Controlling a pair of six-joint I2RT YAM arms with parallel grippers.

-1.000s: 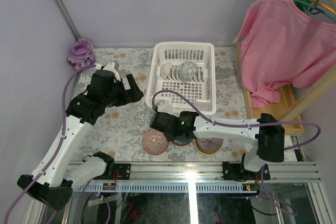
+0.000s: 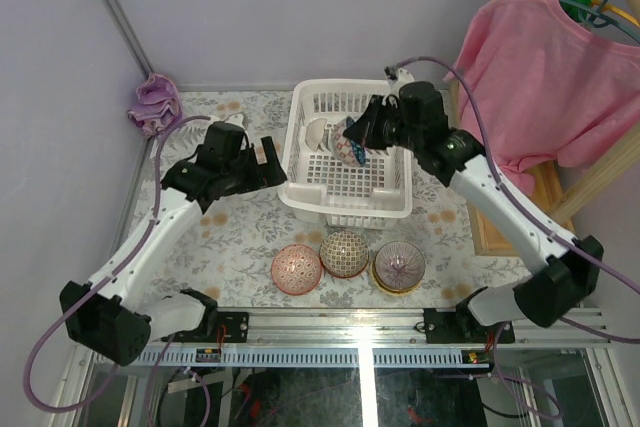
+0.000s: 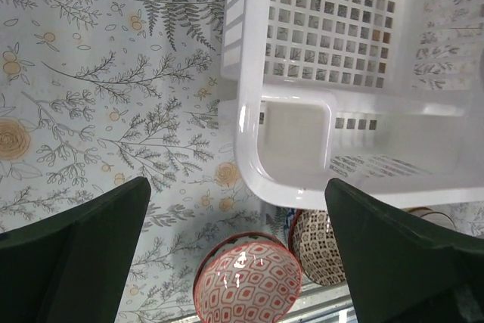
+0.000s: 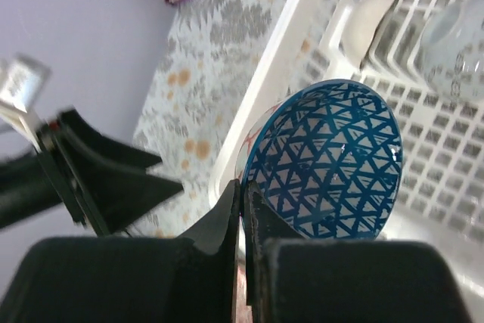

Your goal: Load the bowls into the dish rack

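Note:
The white dish rack point(image 2: 390, 197) stands mid-table, holding a pale bowl point(image 4: 446, 58) and a white piece point(image 4: 363, 28). My right gripper is shut on the rim of a blue-patterned bowl point(image 4: 325, 164), held tilted over the rack. My left gripper point(image 2: 265, 162) is open and empty at the rack's left side. Below the rack sit a red-patterned bowl point(image 2: 296, 269), a dotted bowl point(image 2: 344, 253) and a glassy pink bowl point(image 2: 398, 267).
A pink shirt point(image 2: 540, 77) hangs from a wooden stand on the right. A purple cloth point(image 2: 155, 105) lies at the back left. The table left of the rack is mostly clear.
My right gripper has risen from the bowls at the front to over the rack, carrying the blue-patterned bowl. The left arm has shifted slightly toward the right.

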